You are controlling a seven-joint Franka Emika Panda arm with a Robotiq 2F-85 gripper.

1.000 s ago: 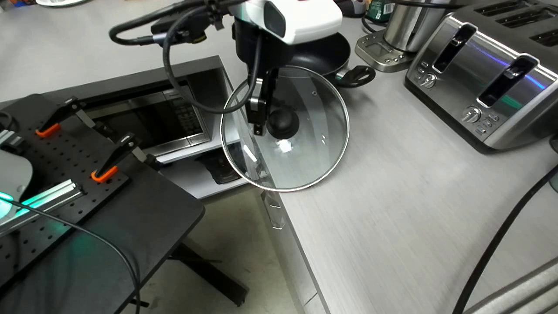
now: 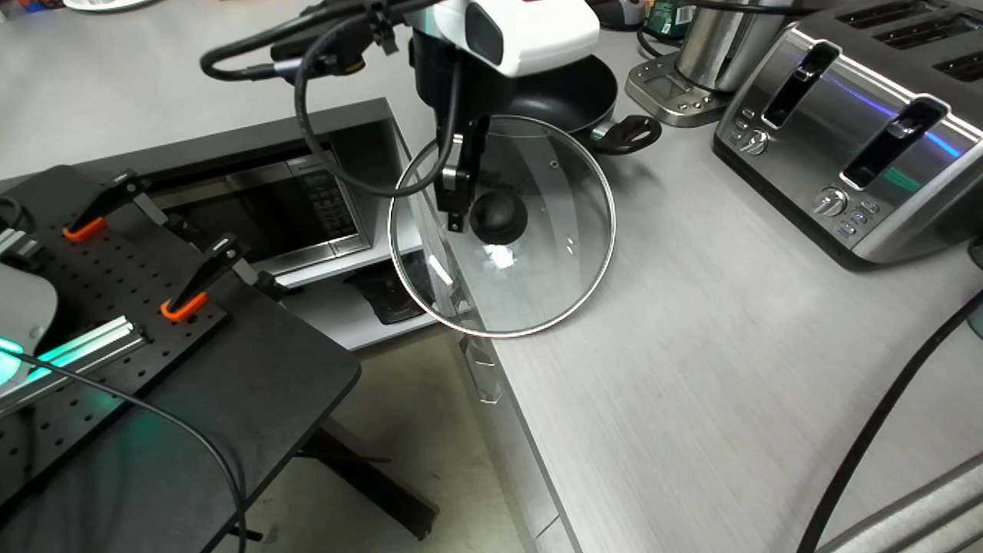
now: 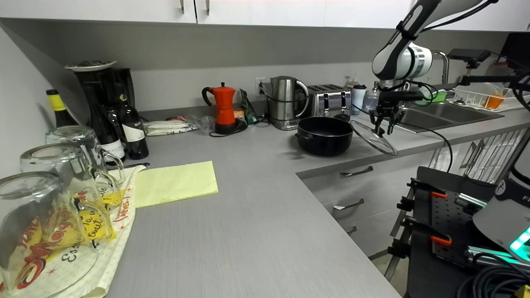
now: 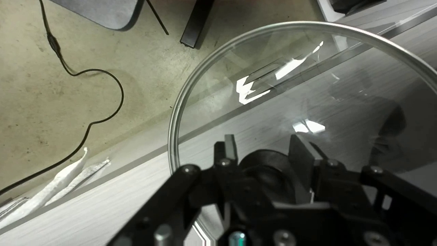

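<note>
A round glass lid (image 2: pixel 562 267) with a metal rim and a black knob (image 2: pixel 498 217) is tilted beside the black pot (image 3: pixel 325 141), partly over the counter's edge. In the wrist view the knob (image 4: pixel 266 164) sits between the fingers of my gripper, which is shut on it. From the side, my gripper (image 3: pixel 385 130) points down at the lid (image 3: pixel 373 138), just right of the pot. The pot is uncovered, its inside dark. Whether the lid's upper rim touches the pot is hard to tell.
A toaster (image 2: pixel 848 138) and a kettle (image 3: pixel 285 102) stand behind the pot. Clear counter (image 2: pixel 700 387) lies on the toaster's near side. The black table (image 2: pixel 276 369) with clamps is across a floor gap. Glass mugs (image 3: pixel 59 198) stand far left.
My gripper and its cable have shifted very slightly, with the fingertip a touch higher in exterior view 1. The lid and pot look unmoved.
</note>
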